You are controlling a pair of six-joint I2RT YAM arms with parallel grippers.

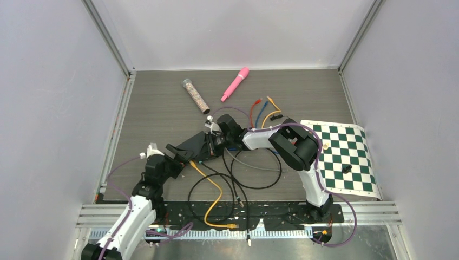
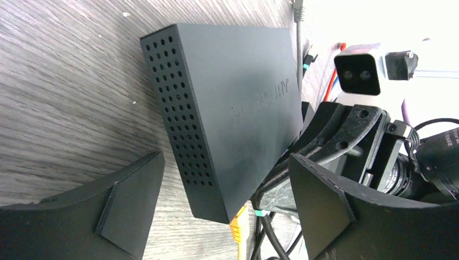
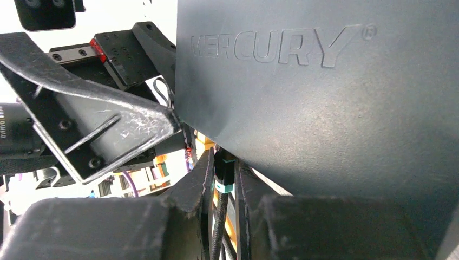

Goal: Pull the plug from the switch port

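The dark Mercury switch (image 2: 233,108) lies tilted in angle on the desk, its vented side facing my left gripper, which stands open around it. In the right wrist view its embossed lid (image 3: 330,119) fills the right half. A black plug with a teal band (image 3: 224,173) sits at the switch's edge, between the nearly closed fingers of my right gripper; whether they grip it firmly is unclear. A yellow cable (image 1: 208,181) also runs from the switch's front edge.
Looped black cables (image 1: 262,187) cover the front of the desk. A pink microphone (image 1: 235,82) and a clear tube (image 1: 196,96) lie at the back. A checkered board (image 1: 343,146) is at the right; the back left is clear.
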